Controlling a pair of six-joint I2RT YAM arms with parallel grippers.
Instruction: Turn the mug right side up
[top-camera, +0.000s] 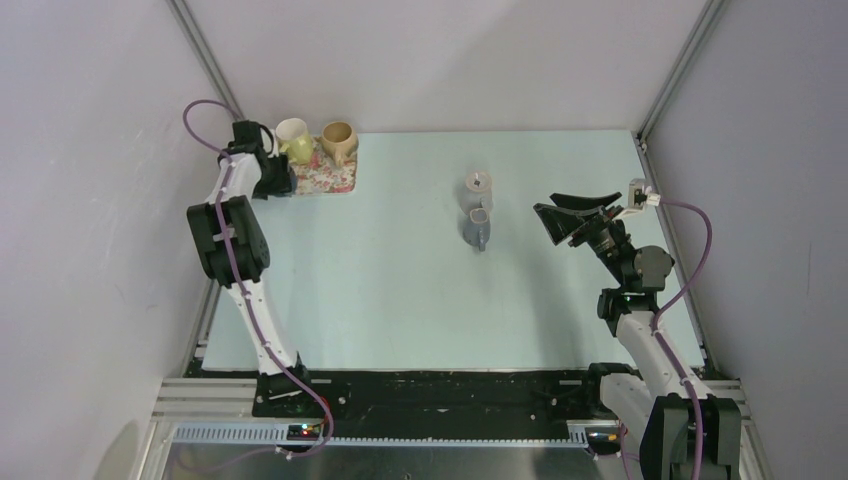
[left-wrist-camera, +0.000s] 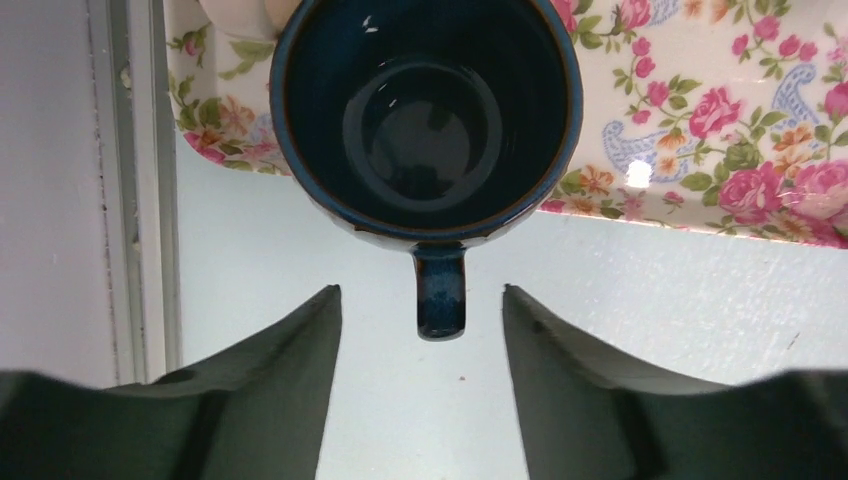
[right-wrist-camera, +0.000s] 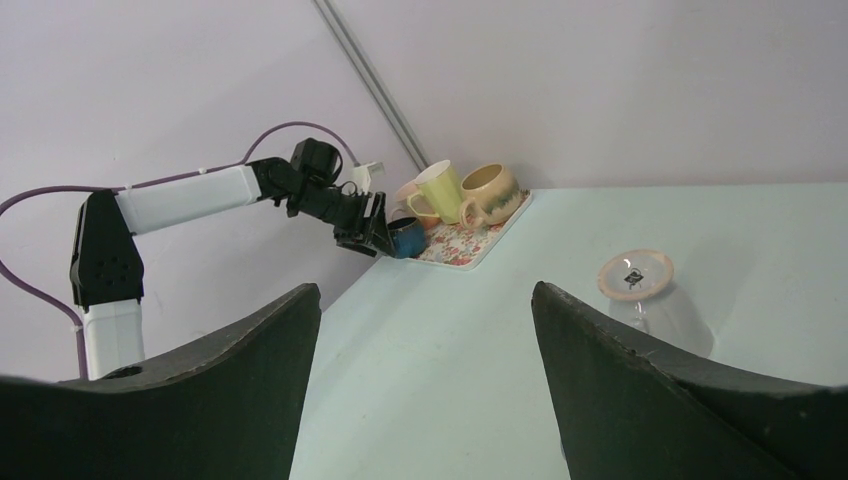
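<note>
A dark blue mug (left-wrist-camera: 425, 130) stands upright on the front left corner of the floral tray (left-wrist-camera: 690, 120), its handle (left-wrist-camera: 440, 290) pointing toward my left gripper. That gripper is open, one finger on each side of the handle and apart from it. In the top view the left arm's end mostly covers this mug. On the table's middle an upside-down pale mug (top-camera: 478, 183) shows its base; the right wrist view has the same pale mug (right-wrist-camera: 655, 300) beyond my right gripper, which is open and empty. A grey-blue mug (top-camera: 478, 230) is just in front of it.
On the tray also stand a yellow-green mug (top-camera: 295, 142) and a tan mug (top-camera: 339, 140); a peach mug (right-wrist-camera: 407, 195) shows partly. A wall and metal rail (left-wrist-camera: 140, 200) run close along the left. Most of the table is bare.
</note>
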